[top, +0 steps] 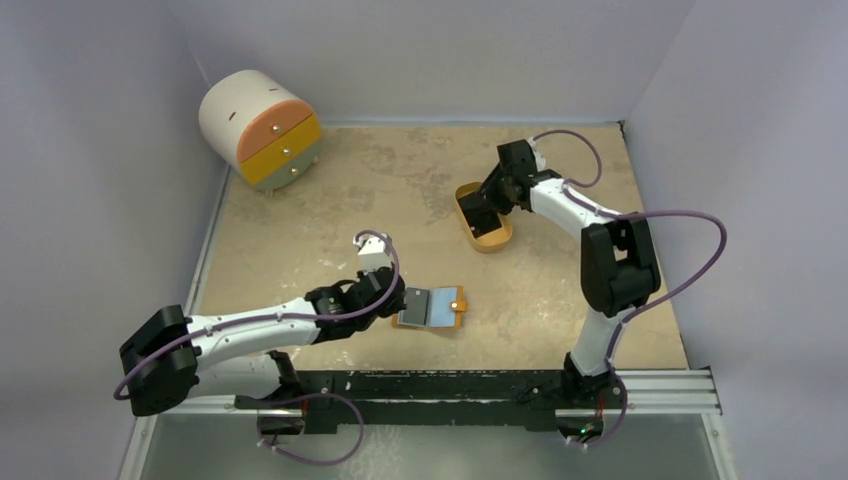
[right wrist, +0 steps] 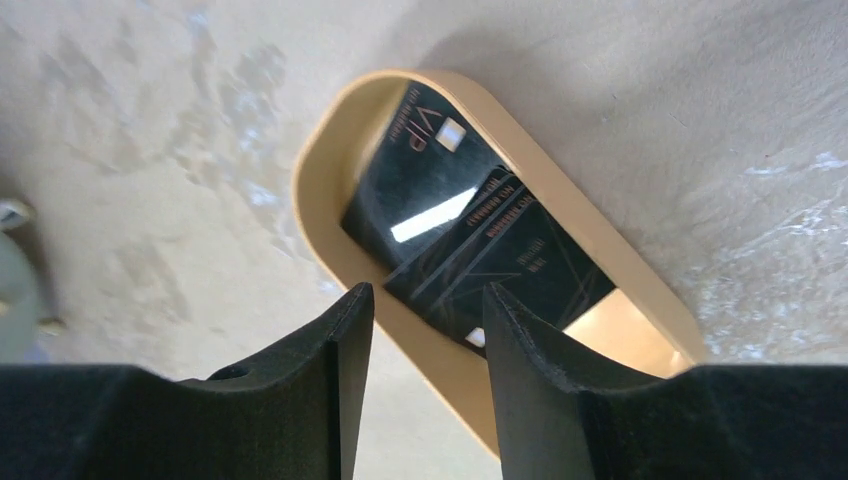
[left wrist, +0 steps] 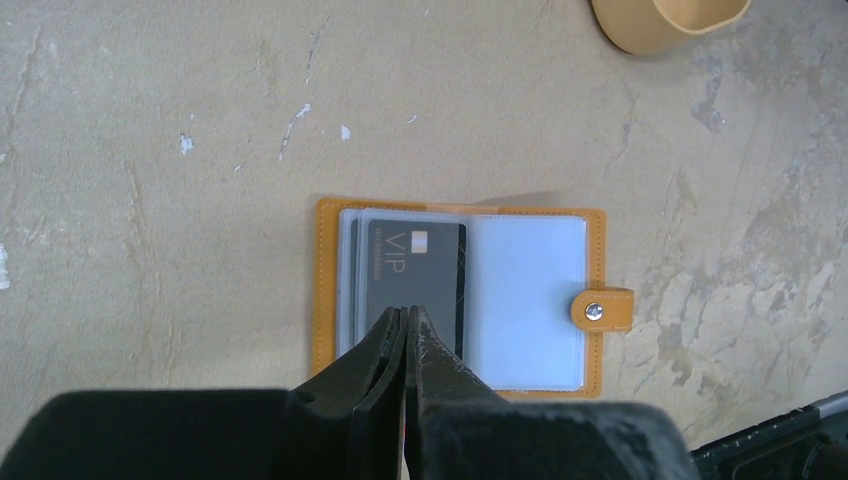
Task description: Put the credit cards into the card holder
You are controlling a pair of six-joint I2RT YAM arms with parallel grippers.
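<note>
The card holder [left wrist: 597, 365] lies unfolded on the table, a dark VIP card [left wrist: 415, 270] in its left clear sleeve; the right side [left wrist: 527, 300] looks pale and bare. Over the holder's lower left, my left gripper is shut, and nothing shows between its fingers. Several dark cards [right wrist: 505, 260] lie overlapping inside the oval tan tray [right wrist: 625, 262]. My right gripper hangs above this tray with its fingers apart and nothing held between them. From above, the right arm's end covers part of the tray's right rim.
A barrel-shaped cabinet [top: 262, 130] with coloured drawers stands at the back left. Grey walls close in the back and both sides. Open table [top: 350, 190] stretches between cabinet and tray.
</note>
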